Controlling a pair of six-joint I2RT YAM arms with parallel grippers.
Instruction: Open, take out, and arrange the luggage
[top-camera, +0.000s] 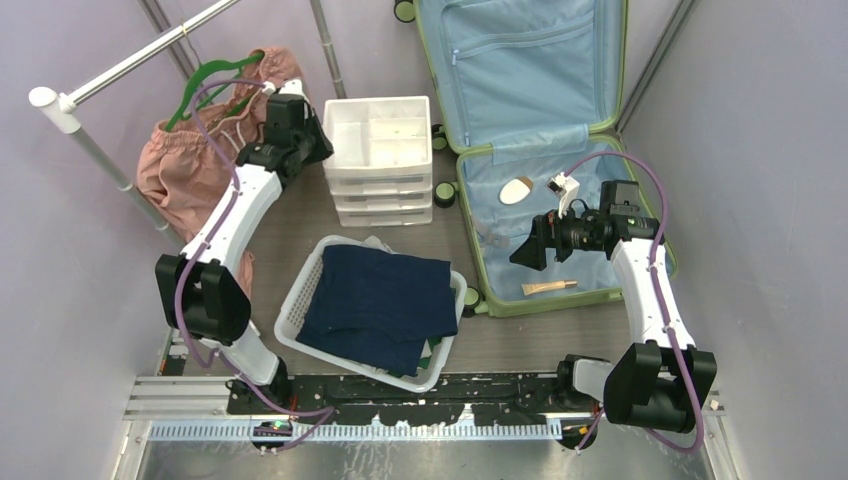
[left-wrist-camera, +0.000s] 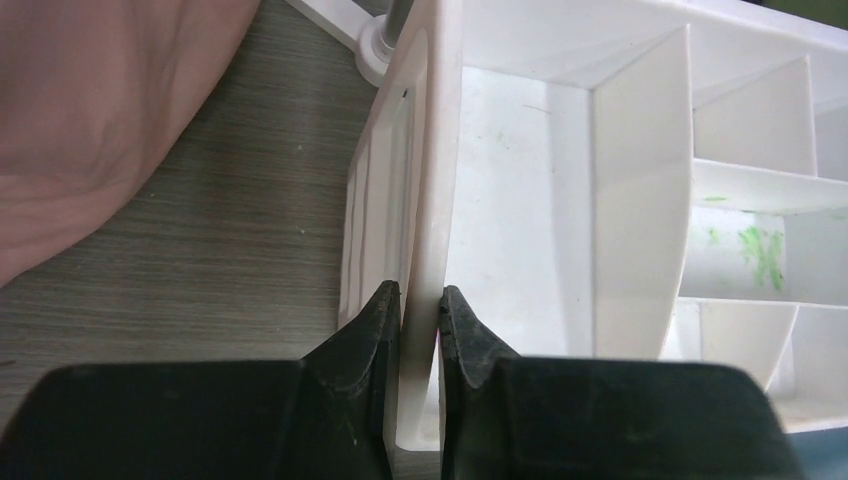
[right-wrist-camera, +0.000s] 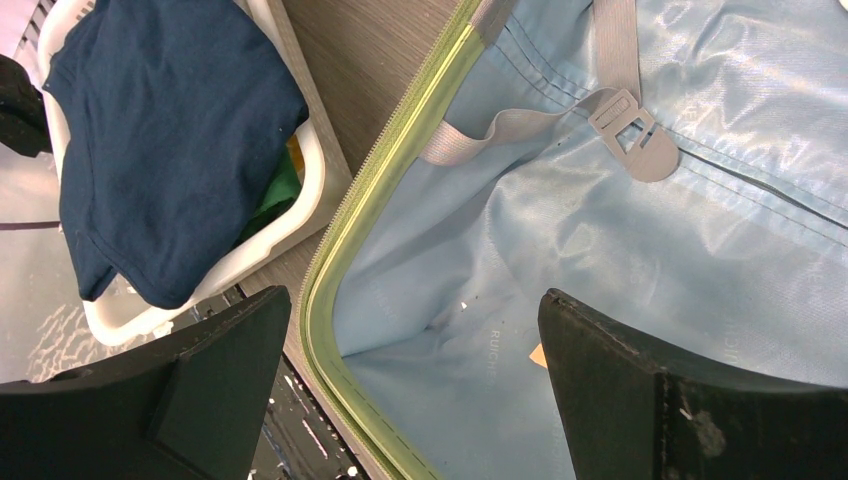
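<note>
The open green suitcase (top-camera: 480, 230) lies at right, holding a white oval item (top-camera: 515, 190) and a tan tube (top-camera: 550, 286). The white drawer unit (top-camera: 380, 185) stands at top centre. My left gripper is shut on the left rim of its top tray (left-wrist-camera: 520, 150). My right gripper is open above the suitcase lining (right-wrist-camera: 490, 260), with nothing between its fingers. A white basket (top-camera: 292, 305) in front of the drawers holds folded navy clothing (top-camera: 375, 300).
A pink garment (top-camera: 170, 175) on a green hanger hangs from a rack (top-camera: 120, 58) at the left, close to my left arm. Some bare floor shows between the garment and the basket. Grey walls bound both sides.
</note>
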